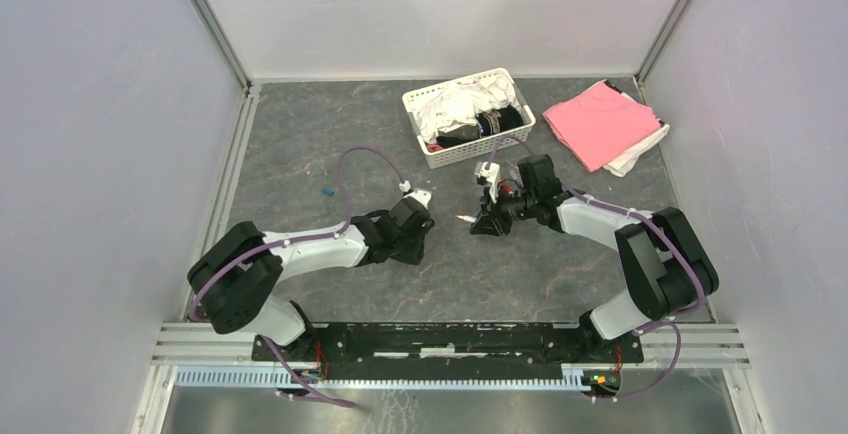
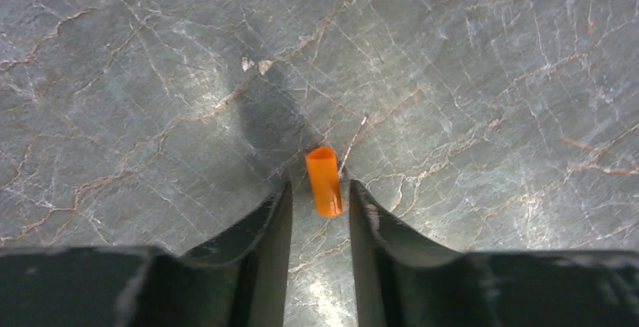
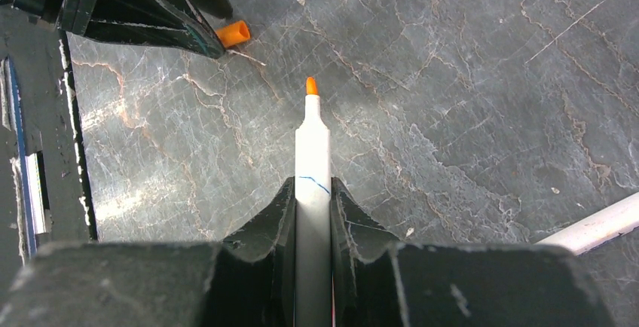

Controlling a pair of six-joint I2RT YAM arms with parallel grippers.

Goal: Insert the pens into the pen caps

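Observation:
An orange pen cap (image 2: 324,181) lies on the grey table just beyond the fingertips of my left gripper, which looks part open with nothing held; in the top view that gripper's arm mostly hides it. My right gripper is shut on a white pen (image 3: 312,146), whose orange tip points toward the left gripper. A second white pen (image 3: 591,221) lies on the table at the lower right of the right wrist view. A small blue piece (image 1: 327,191), probably a cap, lies on the left side of the table.
A white basket (image 1: 433,158) of cloths stands at the back middle. Pink and white folded cloths (image 1: 600,124) lie at the back right. The left part of the table is mostly clear.

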